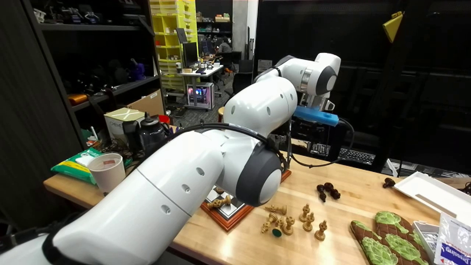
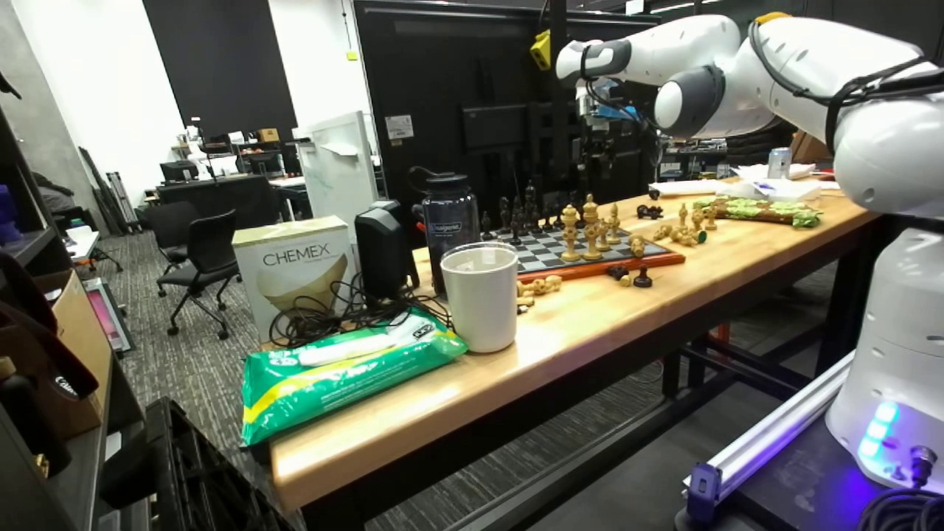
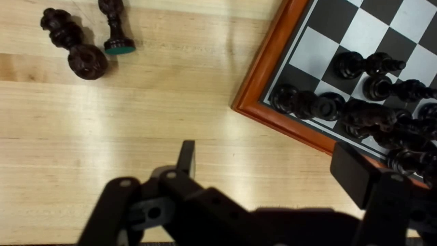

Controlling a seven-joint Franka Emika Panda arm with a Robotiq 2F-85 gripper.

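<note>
My gripper is open in the wrist view, with bare table between its spread fingers. It hangs high over the wooden table beside a corner of the chessboard, whose frame is reddish wood. Dark chess pieces stand crowded along that edge of the board, close to the right finger. Off the board, a dark piece with a green base and another dark piece lie on their sides. Pale pieces stand on the board in exterior view 2. My arm hides most of the board in exterior view 1.
Several pale pieces stand or lie on the table near a leaf-patterned oven mitt. A white tray sits farther right. At the other end are a white cup, a dark bottle and a green wipes pack.
</note>
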